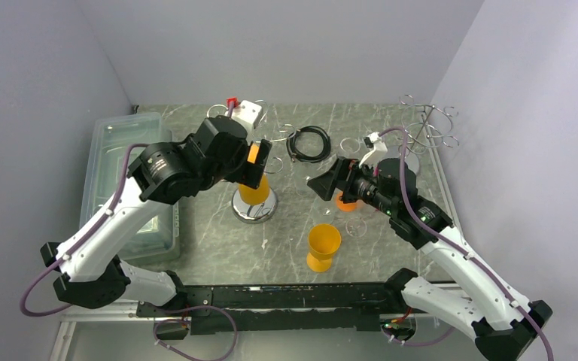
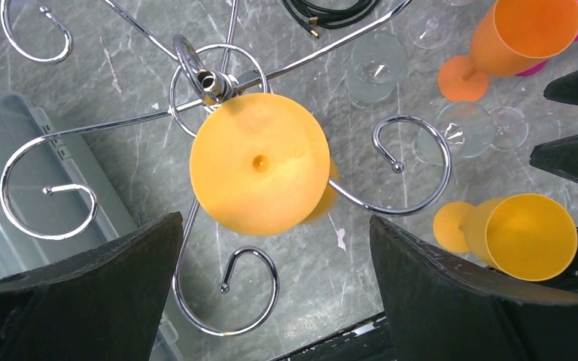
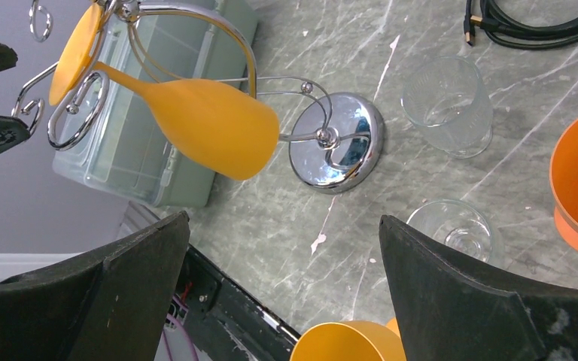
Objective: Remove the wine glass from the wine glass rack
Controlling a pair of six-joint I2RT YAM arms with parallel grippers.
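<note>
A yellow wine glass (image 3: 214, 124) hangs upside down from the chrome rack (image 3: 336, 143), its bowl tilted downward. In the left wrist view its round foot (image 2: 263, 162) faces the camera, beside the rack's centre post, hiding most of the bowl. My left gripper (image 1: 260, 156) is open near the foot, which lies between and beyond its fingers in that view; touching cannot be made out. My right gripper (image 1: 333, 179) stands open to the right of the rack, nothing between its fingers.
A yellow goblet (image 1: 322, 247) stands at the front; an orange one (image 2: 523, 37) and several clear glasses (image 3: 451, 109) are on the right. A lidded plastic bin (image 1: 124, 143) fills the left. A black cable coil (image 1: 310, 144) lies behind, and a second rack (image 1: 425, 135) is back right.
</note>
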